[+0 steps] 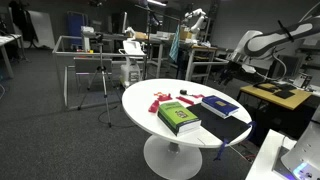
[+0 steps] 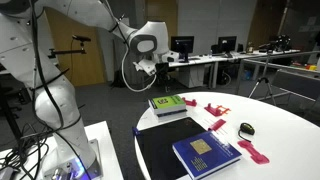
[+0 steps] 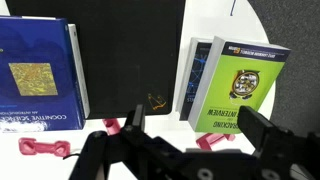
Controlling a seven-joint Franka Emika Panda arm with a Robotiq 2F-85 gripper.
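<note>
My gripper is open above the table, its two dark fingers apart along the bottom of the wrist view. No object is held between them. Toward the right of that view lies a thick green book with a watch on its cover, overlapping a thinner dark blue book. A large blue book with a gold square lies at the left. Between the books stretches a black mat. In exterior view 1, the green book sits near the table's front edge and the blue book farther right.
Several small red objects lie about the white round table, one of them a red piece beside the blue book. A small black item rests farther right. The table's right side in exterior view 2 is mostly clear.
</note>
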